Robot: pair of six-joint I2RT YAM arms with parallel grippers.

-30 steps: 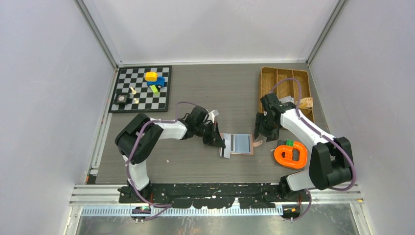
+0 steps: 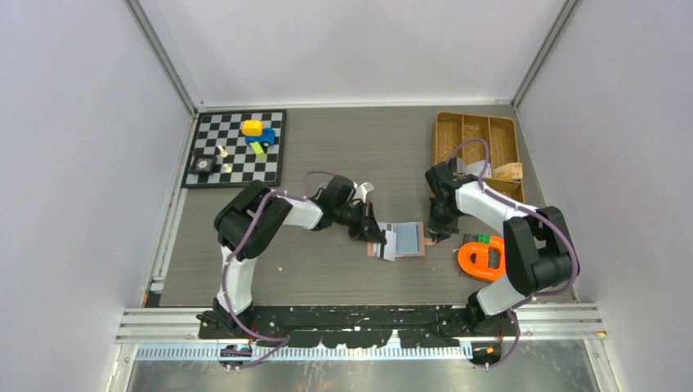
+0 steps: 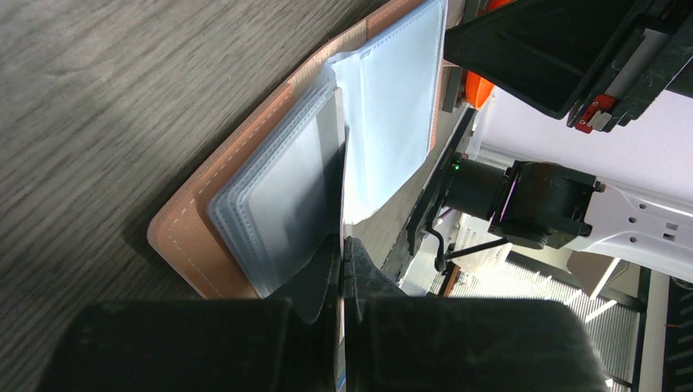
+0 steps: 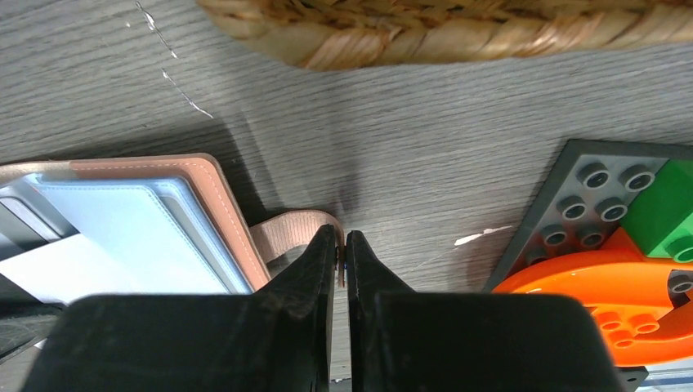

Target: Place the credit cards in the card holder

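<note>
The open card holder [image 2: 421, 240], brown with clear plastic sleeves, lies on the table between my arms. My left gripper is shut on a thin card [image 3: 343, 184], seen nearly edge-on in the left wrist view. That card stands over the sleeves near the holder's fold; whether its edge is inside a sleeve I cannot tell. From the right wrist the white card face [image 4: 57, 269] shows beside the blue-tinted sleeve [image 4: 151, 220]. At the holder's right edge, my right gripper is shut on its strap [image 4: 290, 229].
Behind the right arm stands a woven basket [image 2: 478, 128] with compartments and a few items. An orange toy piece [image 4: 564, 282] on a dark brick plate is close to the right gripper. A chessboard [image 2: 214, 181] with toys sits far left. The table's middle back is clear.
The left gripper has moved right with the card, which now covers more of the holder's middle. My right gripper has come forward onto the strap and shut on it.
</note>
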